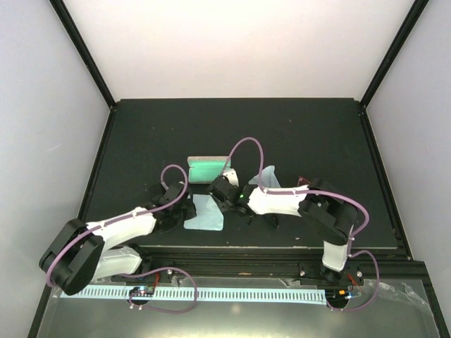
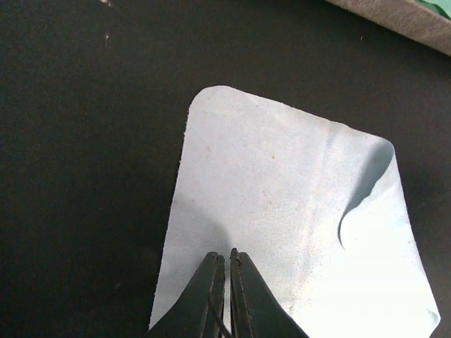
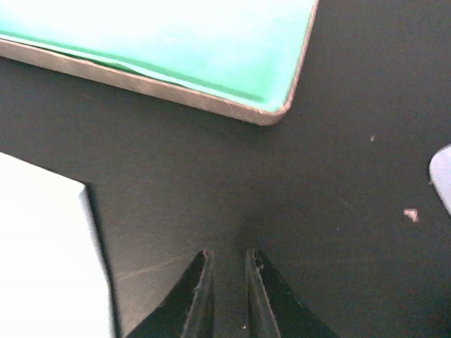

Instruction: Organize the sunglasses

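A pale cloth [image 1: 204,214] lies on the black table between my two grippers, its corner curled over in the left wrist view. My left gripper is shut over the near part of this cloth [image 2: 268,169], with nothing visible between the fingers. Behind the cloth stands the open green-lined case [image 1: 208,169], its near corner showing in the right wrist view. Just right of the cloth, my right gripper is part open above bare table, its gap empty. A thin red object [image 1: 304,181], perhaps the sunglasses, is mostly hidden behind the right arm.
A second pale cloth [image 1: 266,177] lies behind the right forearm, partly covered by it. The case's rim [image 3: 211,103] is close ahead of the right gripper. The back of the table is clear.
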